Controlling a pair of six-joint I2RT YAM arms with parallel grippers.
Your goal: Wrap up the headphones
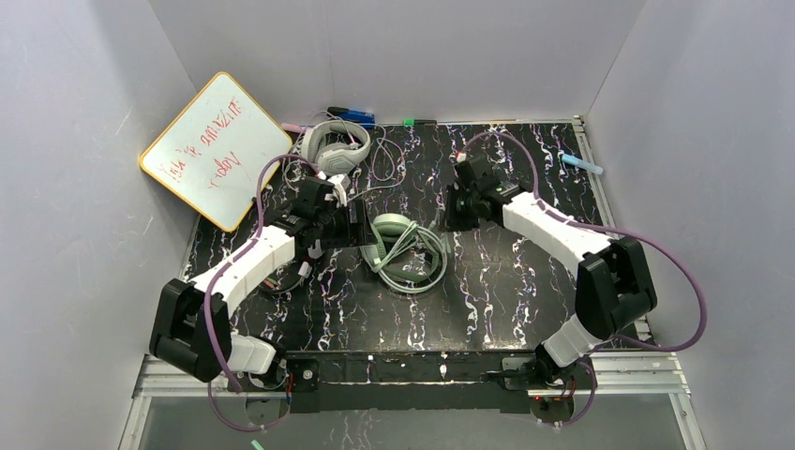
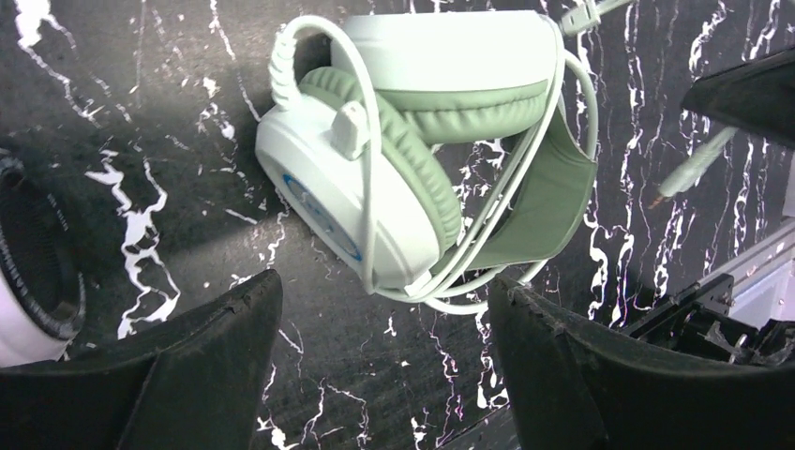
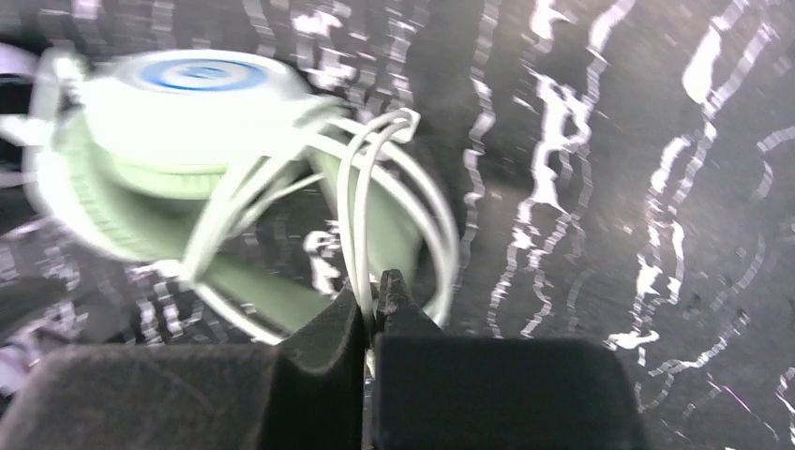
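Pale green and white headphones lie in mid-table with their cable looped several times round them; the left wrist view shows two white ear cups. My left gripper is open above their left side, with nothing between its fingers. My right gripper is raised at their right, shut on the cable, which rises from the coil in the right wrist view. The cable's plug hangs beside my right gripper.
A second headphone set with loose cable lies at the back left, to the right of a whiteboard. Pens lie along the back edge. Dark gear sits left of the coil. The table's right side is mostly clear.
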